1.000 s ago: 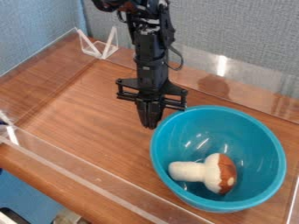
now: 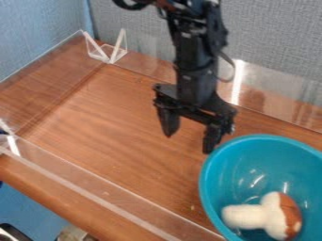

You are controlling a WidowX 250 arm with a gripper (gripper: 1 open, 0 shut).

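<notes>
My black gripper (image 2: 190, 132) hangs open over the wooden surface, just left of and above the rim of a teal bowl (image 2: 217, 174), with nothing visible between its fingers. Inside the bowl at the lower right lies a white toy with a brown cap (image 2: 262, 215), resting on its side and cut by no other object.
The wooden surface (image 2: 113, 132) is clear across the middle and left. Clear plastic edging runs along the front and back, with a white wire piece (image 2: 104, 47) at the back left and grey walls behind.
The gripper has moved right and its fingers have spread apart. The bowl and toy now appear farther right in the view.
</notes>
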